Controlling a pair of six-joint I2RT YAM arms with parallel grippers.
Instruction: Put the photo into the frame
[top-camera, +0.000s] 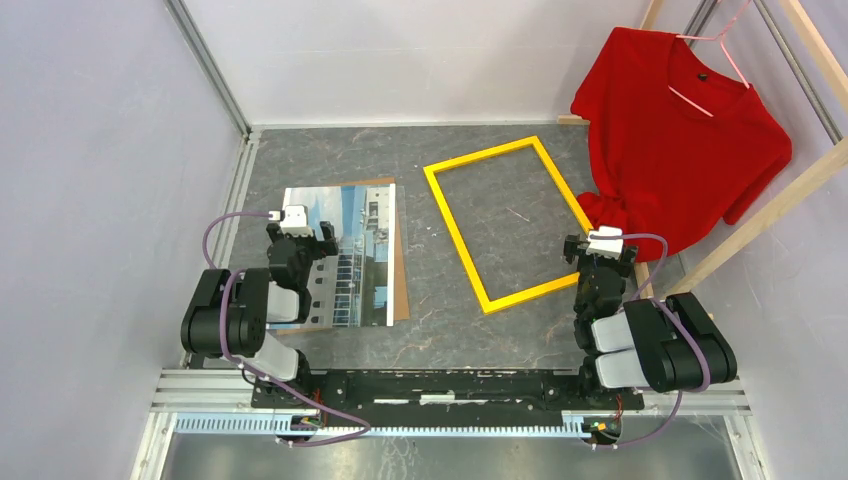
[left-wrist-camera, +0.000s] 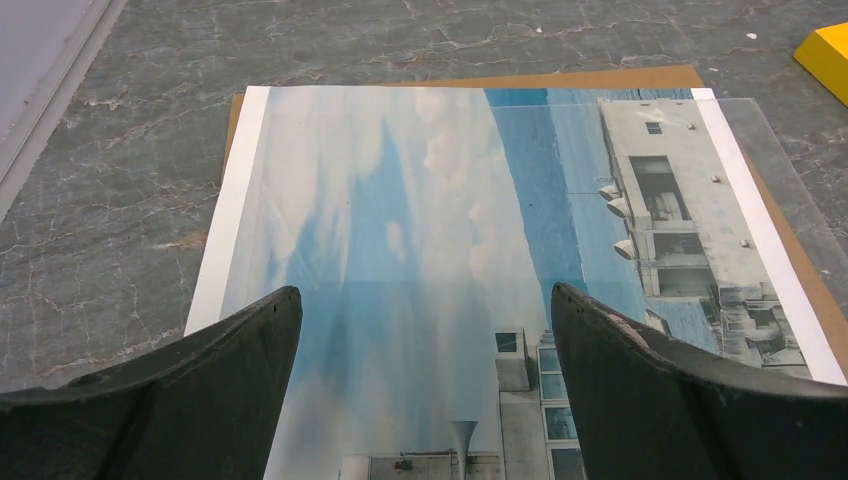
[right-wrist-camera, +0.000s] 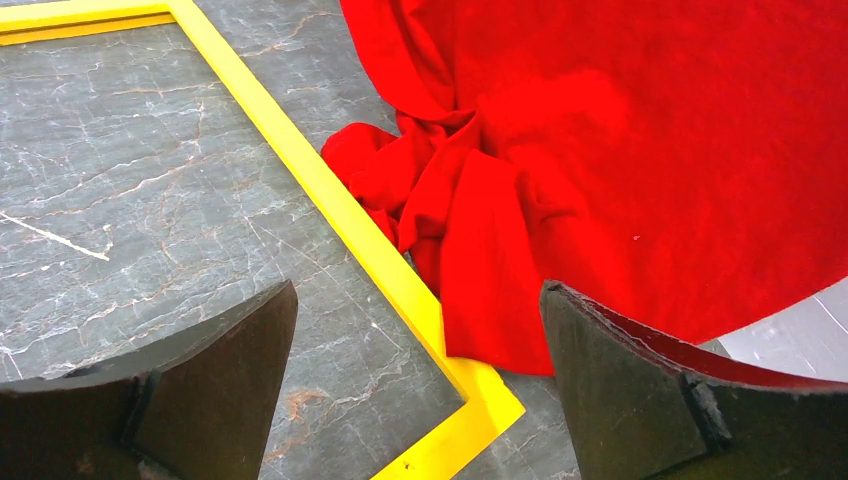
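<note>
The photo (top-camera: 352, 265), a print of sky and pale buildings with white side borders, lies flat on the left of the table. In the left wrist view a clear sheet (left-wrist-camera: 808, 215) lies over the photo (left-wrist-camera: 400, 190) and juts past its right edge; brown backing board (left-wrist-camera: 600, 80) peeks out underneath. My left gripper (top-camera: 301, 238) is above the photo, open and empty. An empty yellow frame (top-camera: 458, 236) rests tilted on the table, right of centre. Over its near right corner, my right gripper (top-camera: 602, 248) stands open, nothing between its fingers; that corner (right-wrist-camera: 485, 405) shows in the right wrist view.
A red shirt (top-camera: 675, 140) hangs on a pink hanger at the right, its bunched lower end (right-wrist-camera: 430, 190) touching the frame's right side. Wooden poles (top-camera: 775, 212) stand beside it. Bare grey table (top-camera: 425, 300) separates photo and frame.
</note>
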